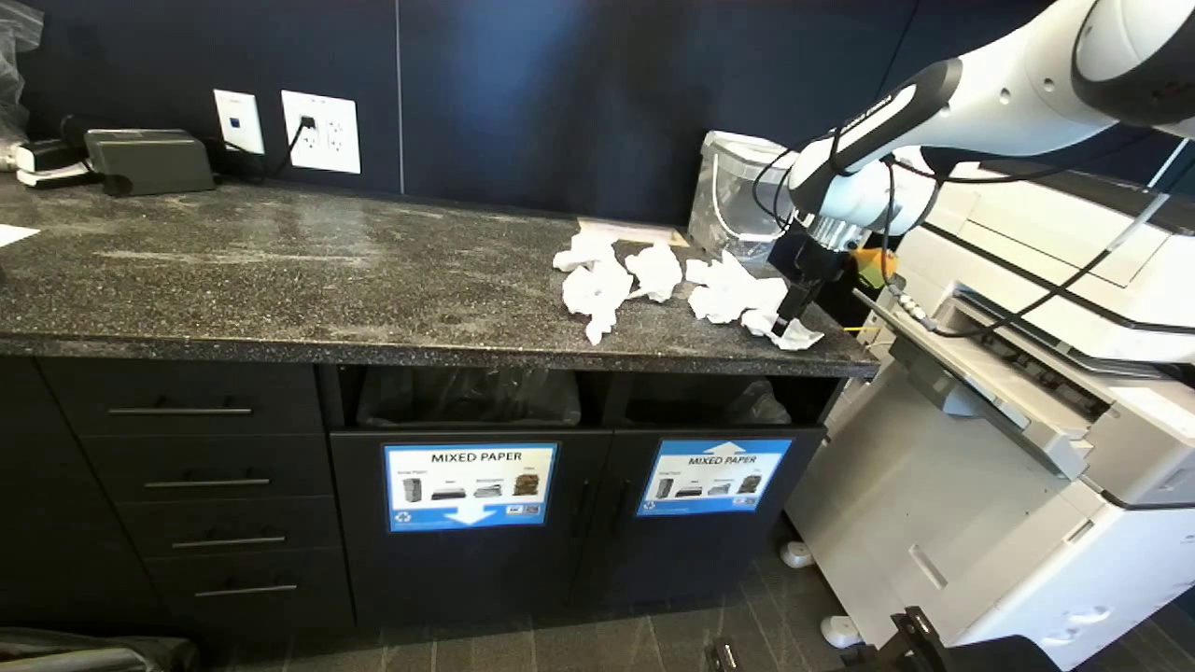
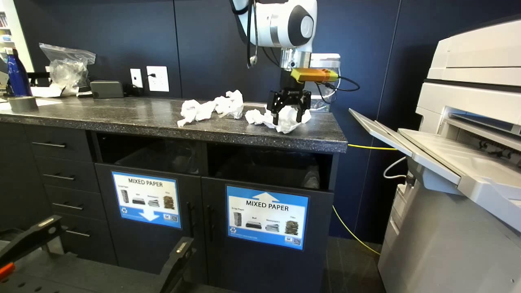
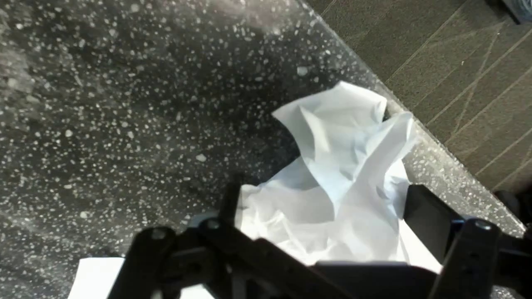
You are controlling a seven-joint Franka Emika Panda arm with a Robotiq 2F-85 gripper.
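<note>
Black-fingered and pointing down, my gripper [image 2: 288, 122] stands open around a crumpled white paper [image 3: 344, 199] at the counter's right end. In the wrist view one finger is on each side of this paper, with the paper filling the space between them. The left finger's contact with it cannot be made out. Another crumpled paper [image 1: 723, 289] lies just left of it in exterior view 1. Further left are more crumpled papers, one [image 1: 655, 271] toward the back and one [image 1: 597, 289] nearer the front.
The dark speckled counter [image 1: 336, 269] is clear along its middle. A clear plastic bucket [image 1: 739, 196] stands against the wall behind the papers. A large printer [image 1: 1008, 448] stands to the right. Two "Mixed Paper" bin openings [image 2: 263, 163] sit below the counter's front edge.
</note>
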